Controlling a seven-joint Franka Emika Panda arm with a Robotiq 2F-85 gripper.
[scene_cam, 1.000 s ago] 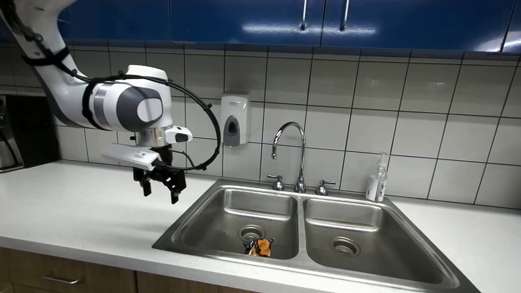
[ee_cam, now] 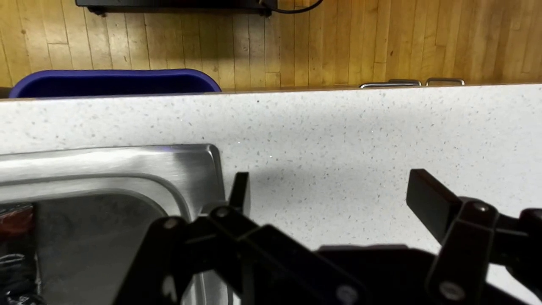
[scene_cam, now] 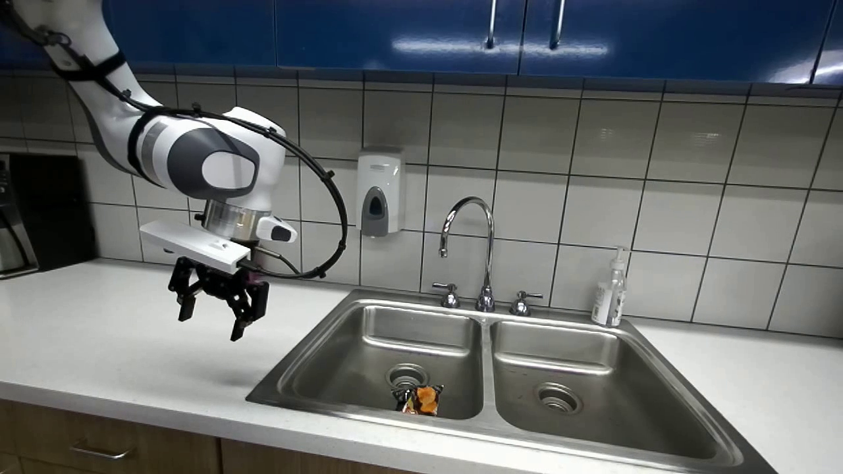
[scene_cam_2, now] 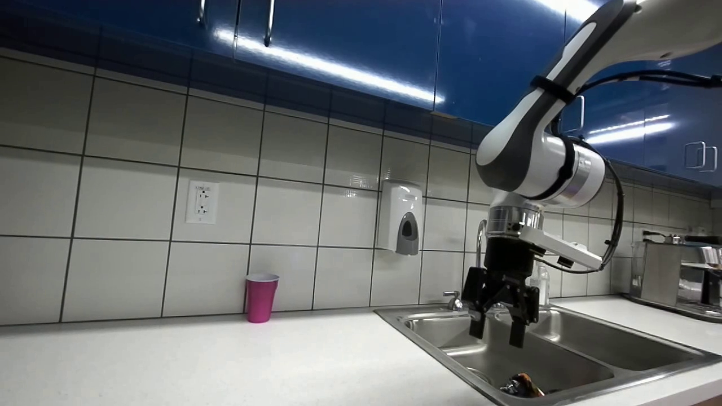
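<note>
My gripper stands open above the counter, just left of the sink in exterior view 1, with empty space between its fingers. In the wrist view the same gripper spans bare speckled counter beside the sink's corner. A small black and orange packet lies in the left basin, near its front wall and drain. Exterior view 2 shows only part of that packet, and the wrist view catches its edge at far left. A pink cup stands upright on the counter against the tiled wall.
The steel sink has two basins, with a tall faucet behind. A soap bottle stands at its back right corner. A wall dispenser hangs above the counter. Counter left of the sink in exterior view 1 holds a black appliance at the far left.
In exterior view 1 my arm and open gripper have moved left, away from the sink, and the gripper appears slightly lower and nearer the camera. The packet has not moved.
</note>
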